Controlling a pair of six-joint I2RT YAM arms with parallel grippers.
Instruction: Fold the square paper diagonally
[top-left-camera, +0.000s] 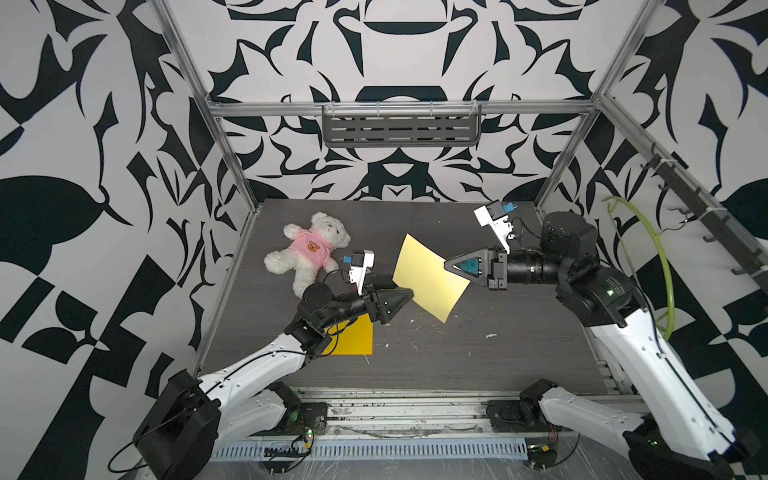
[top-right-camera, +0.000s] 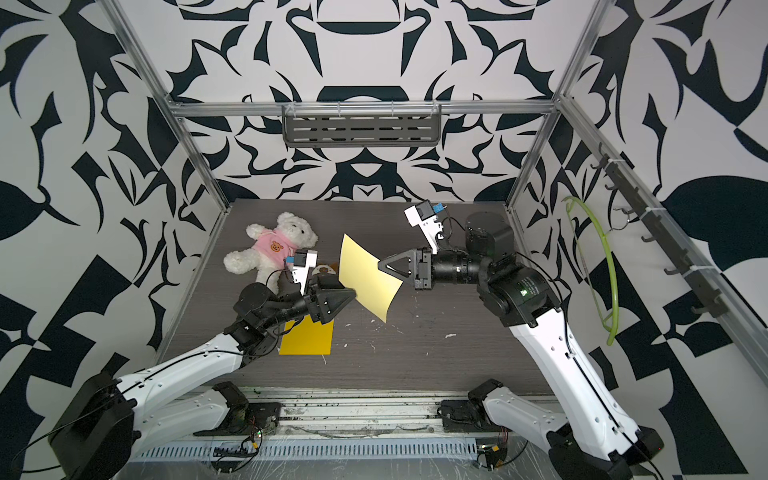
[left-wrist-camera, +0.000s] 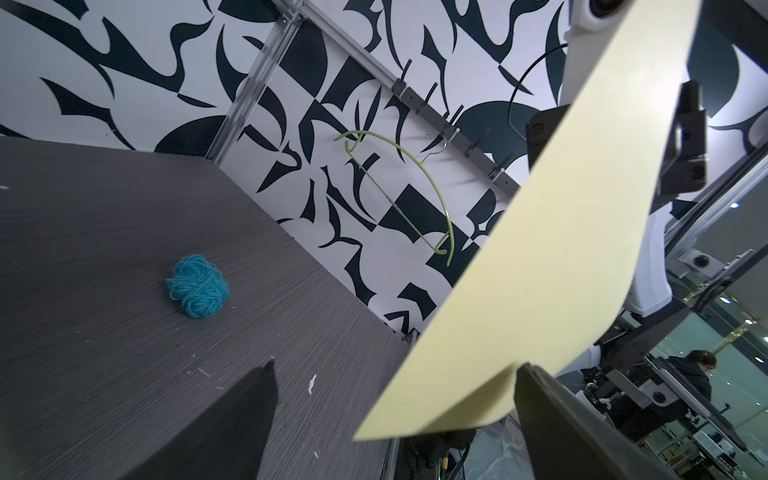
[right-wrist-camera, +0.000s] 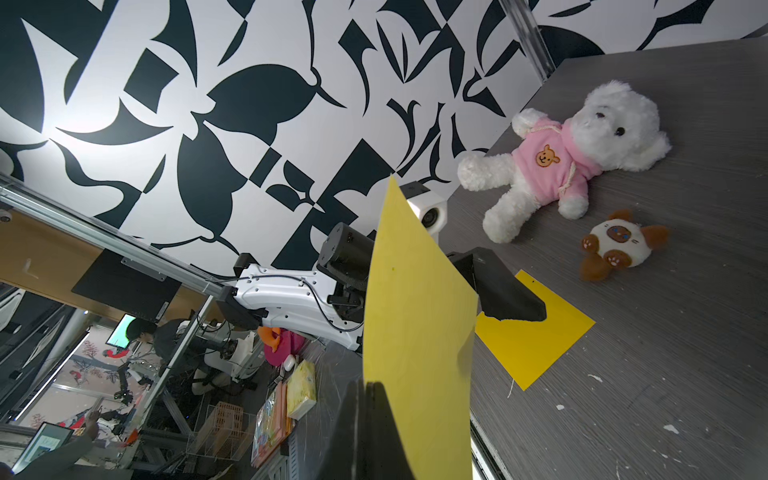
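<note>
A pale yellow square sheet (top-left-camera: 428, 272) hangs upright between my grippers, bowed slightly. My right gripper (top-left-camera: 452, 265) is shut on its edge; in the right wrist view the sheet (right-wrist-camera: 416, 336) rises from the fingertips. My left gripper (top-left-camera: 406, 297) stands open at the sheet's lower left corner; in the left wrist view that corner (left-wrist-camera: 448, 392) reaches between its two fingers.
A deeper yellow sheet (right-wrist-camera: 528, 344) lies on the table (top-left-camera: 512, 344) under the left arm. A white bear in pink (right-wrist-camera: 560, 160) and a small brown-white plush (right-wrist-camera: 620, 244) lie at left. A teal yarn ball lies at right.
</note>
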